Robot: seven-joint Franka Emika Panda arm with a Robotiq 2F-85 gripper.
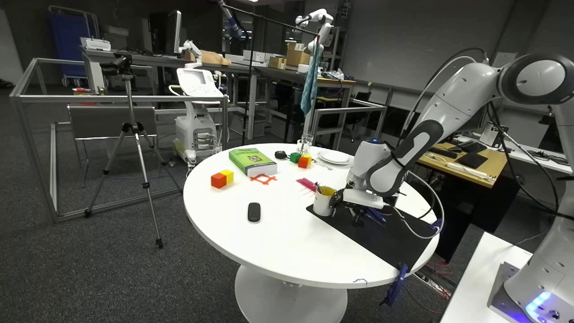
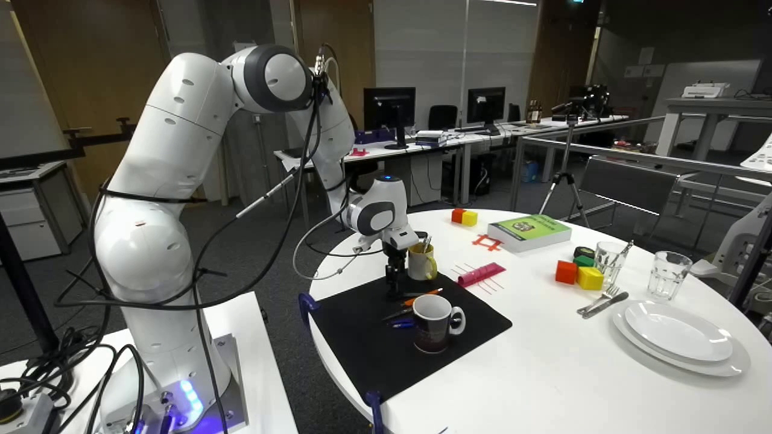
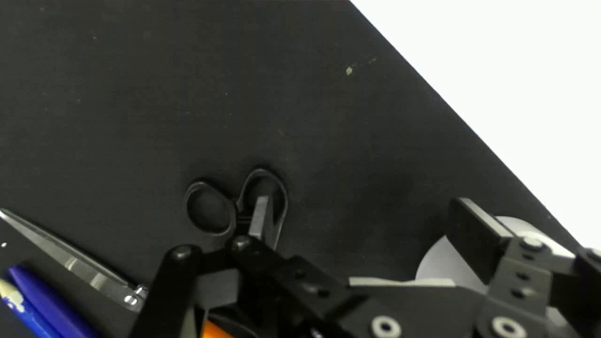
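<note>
My gripper is open, low over the black mat [image 3: 169, 101]. In the wrist view, one finger [image 3: 261, 217] overlaps a handle loop of the black-handled scissors [image 3: 209, 209]; whether it touches the loop cannot be told. The scissors' silver blade [image 3: 73, 262] extends to the lower left, and their pivot area is partly covered by the gripper. The other finger [image 3: 479, 236] overlaps a pale cup [image 3: 442, 262]. Exterior view 2 shows this cup [image 2: 421, 261] upright with a yellow inside and utensils in it, close beside the gripper [image 2: 394, 282].
Blue pens [image 3: 42, 301] lie beside the scissors. A dark-and-white mug [image 2: 431, 324] stands on the mat, with an orange pen [image 2: 427, 293] behind it. A pink piece with thin sticks [image 2: 481, 273], a green book [image 2: 529, 231] and plates [image 2: 629, 340] occupy the white table.
</note>
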